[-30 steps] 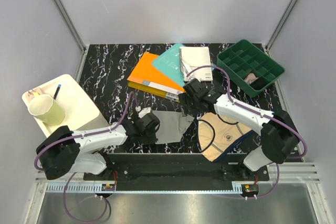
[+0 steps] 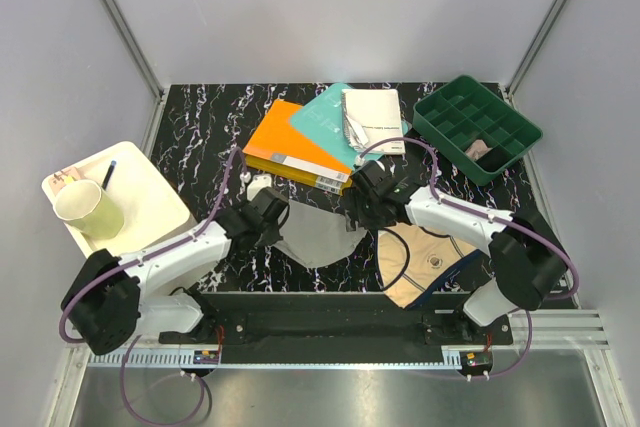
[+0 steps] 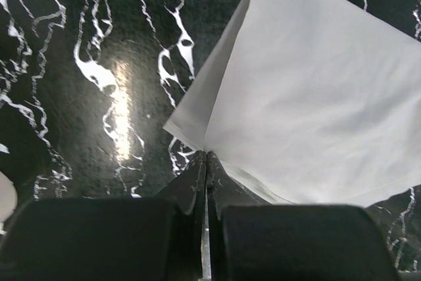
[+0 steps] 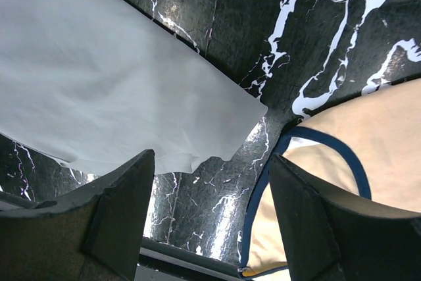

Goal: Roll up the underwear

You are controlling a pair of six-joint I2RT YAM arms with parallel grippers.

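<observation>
The grey underwear (image 2: 318, 237) lies spread on the dark marble table between both arms, with a folded-over edge at its left side (image 3: 223, 83). My left gripper is shut at that left edge, its tips on the fabric; whether cloth is pinched between them is hard to tell. My right gripper is open over the right end of the underwear (image 4: 125, 90), nothing visibly held between its fingers.
A beige cloth with navy trim (image 4: 375, 143) lies right of the underwear. Orange and teal folders (image 2: 290, 142) and a notebook sit behind, with a green divided bin (image 2: 475, 107) back right and a cream container (image 2: 150, 217) at left.
My left gripper has moved back from the near edge and to the left along the underwear, whose outline has shifted. The right arm has stayed nearly still.
</observation>
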